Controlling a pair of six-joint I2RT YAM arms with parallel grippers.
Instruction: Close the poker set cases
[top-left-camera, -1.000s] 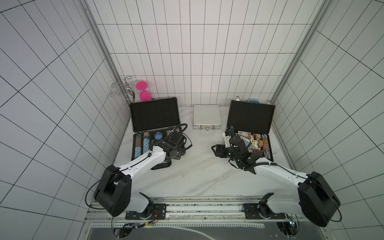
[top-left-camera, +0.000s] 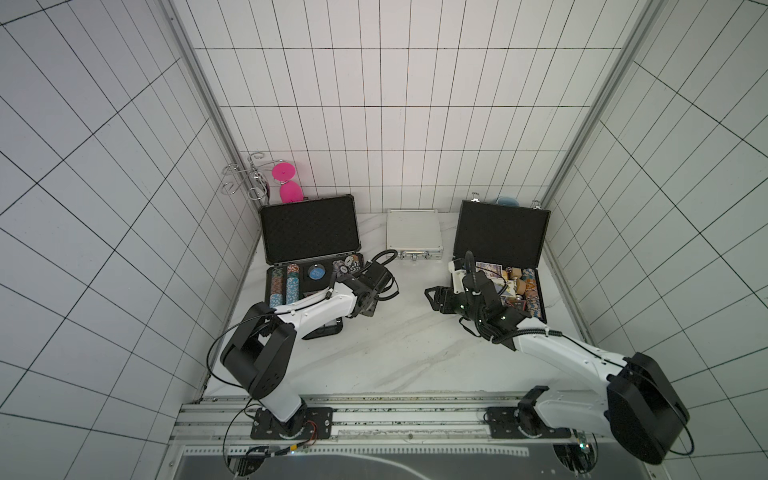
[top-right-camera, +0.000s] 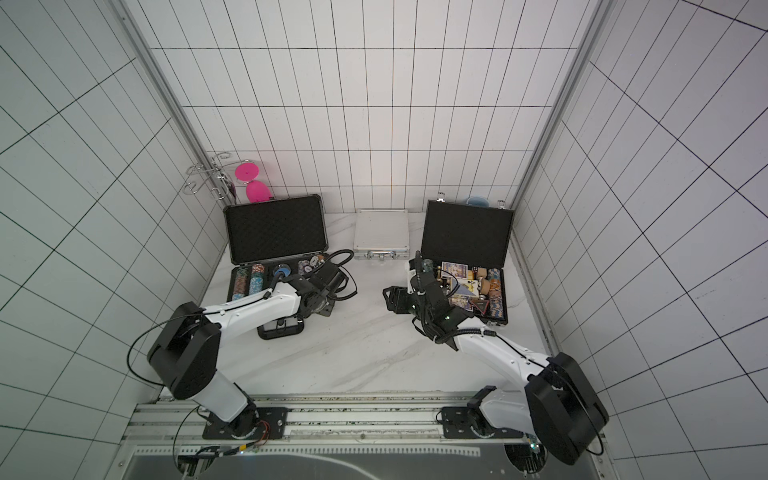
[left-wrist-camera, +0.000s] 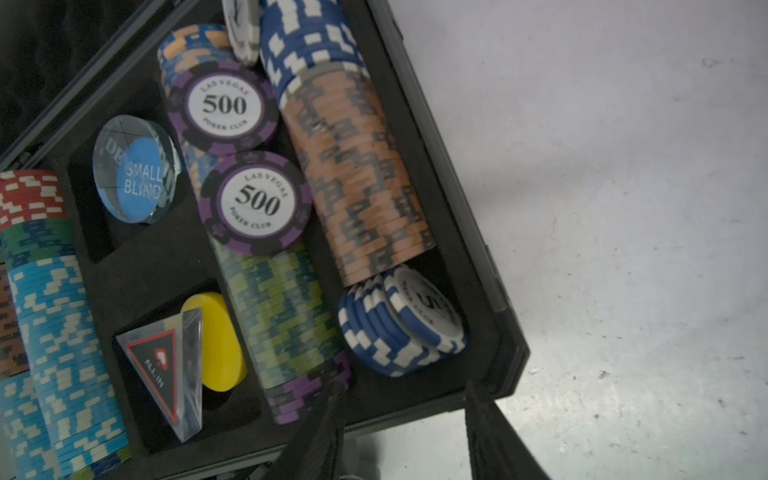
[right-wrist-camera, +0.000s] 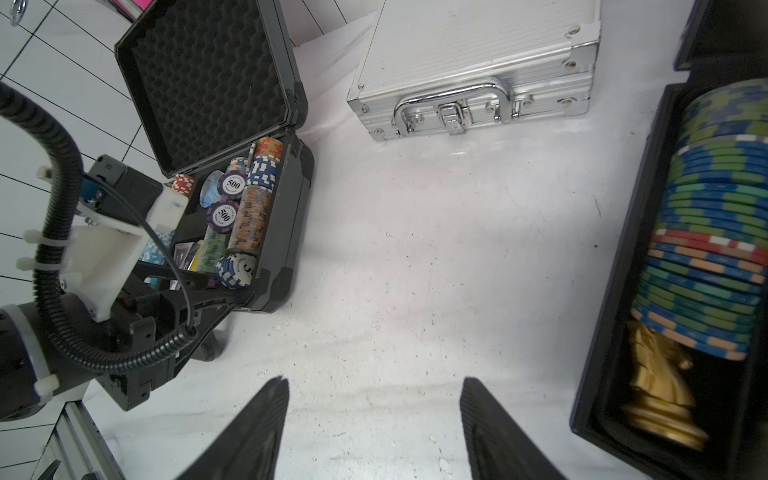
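On the left, a poker case (top-left-camera: 310, 228) stands open, its black foam lid upright and rows of chips (left-wrist-camera: 352, 168) in its tray. Over its front right corner is my left gripper, fingers parted and nothing visible between them. The right poker case (top-left-camera: 502, 232) has its lid raised too, with chips, cards and gold pieces inside. My right gripper is open and empty, left of that case above bare table. Between them at the back lies a closed silver case (top-left-camera: 413, 232), handle facing front.
A metal stand with pink discs (top-left-camera: 283, 171) is behind the left case. A blue round object (top-left-camera: 507, 201) shows behind the right lid. The marble table (top-left-camera: 392, 352) is clear in the middle and front.
Over the last second my left arm moved right and forward. My right arm shifted only a little. Both case lids stay raised.
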